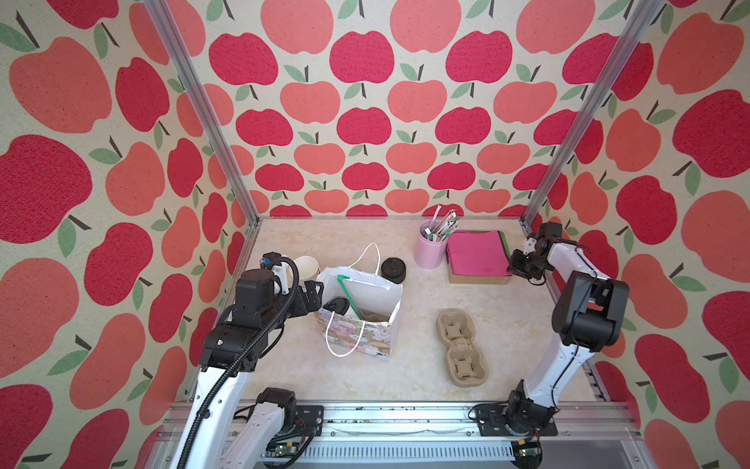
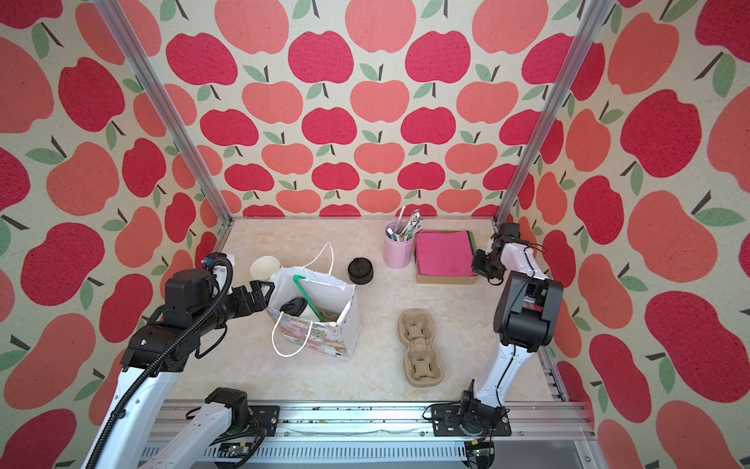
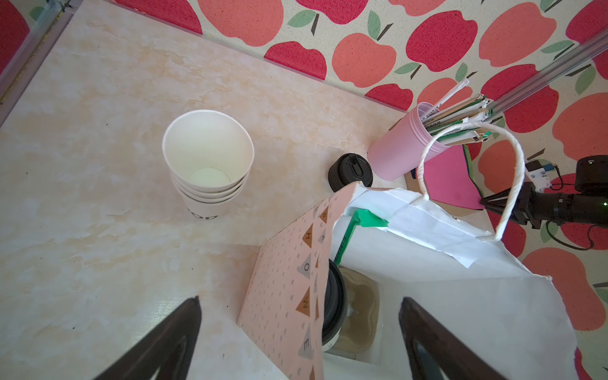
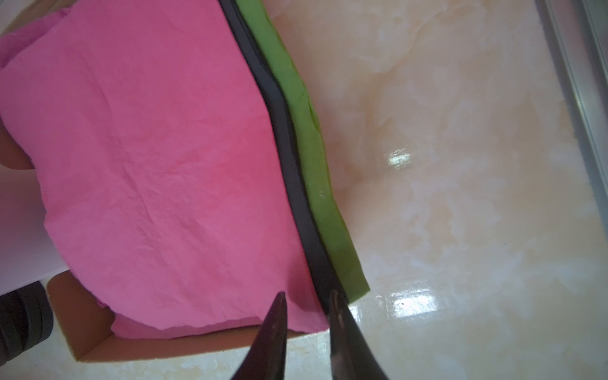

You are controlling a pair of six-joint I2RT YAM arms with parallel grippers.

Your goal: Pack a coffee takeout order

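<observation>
A floral paper bag (image 1: 361, 334) with white rope handles stands open left of centre. Inside it, the left wrist view shows a black-lidded cup (image 3: 335, 300), a green-wrapped straw (image 3: 348, 235) and a brown carton piece (image 3: 361, 310). My left gripper (image 1: 314, 295) hangs over the bag's left side, open and empty. Pink napkins (image 4: 164, 164) lie over a cardboard box (image 1: 467, 278), with black and green layers at the right edge. At their front right corner is my right gripper, part open, its fingertips around the corner edge; whether they touch it I cannot tell.
A pink cup of straws (image 1: 429, 251) stands left of the napkin box. Black lids (image 1: 393, 270) sit behind the bag, white paper cups (image 3: 207, 155) at back left. An empty drink carrier (image 1: 461, 348) lies front right. Clear table surrounds the carrier.
</observation>
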